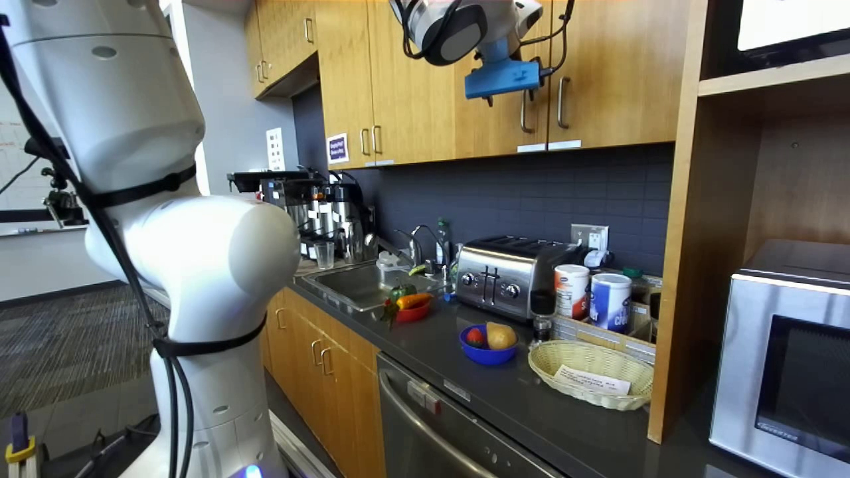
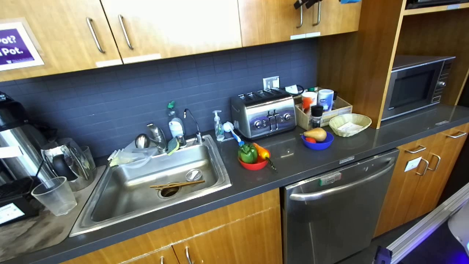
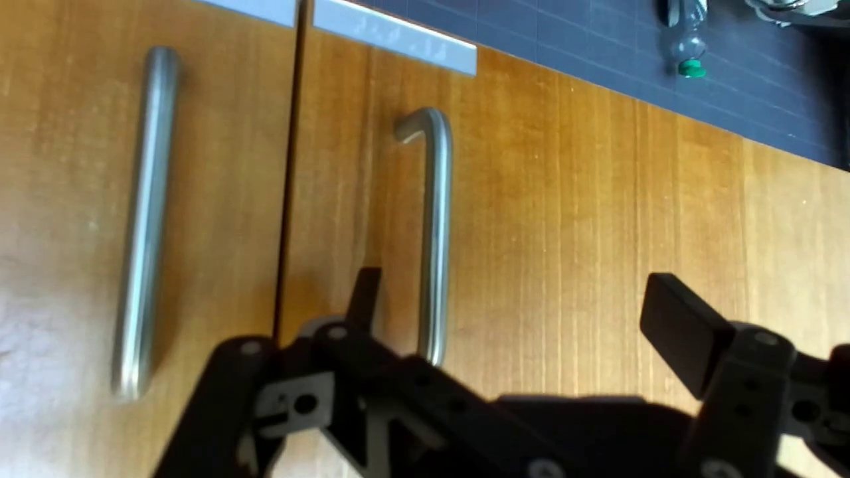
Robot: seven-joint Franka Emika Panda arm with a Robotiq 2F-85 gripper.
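Observation:
My gripper stands open before the upper cabinet doors, nothing held between its black fingers. In the wrist view, one metal cabinet handle [image 3: 436,239] runs up through the span between the fingers, nearer the left one; whether anything touches it cannot be told. The neighbouring handle [image 3: 147,223] lies outside, farther left. From exterior view 1 the pair shows as a left handle [image 1: 525,111] and a right handle [image 1: 562,103], with the blue wrist mount [image 1: 502,78] hiding most of the fingers. Both doors look closed.
Below, the dark counter carries a toaster [image 2: 266,115], a blue bowl [image 2: 319,144] with a pear and a red item, a red bowl [image 2: 255,165] of peppers and a wicker basket [image 2: 367,119]. A sink [image 2: 222,171] lies left, a microwave [image 2: 415,88] right.

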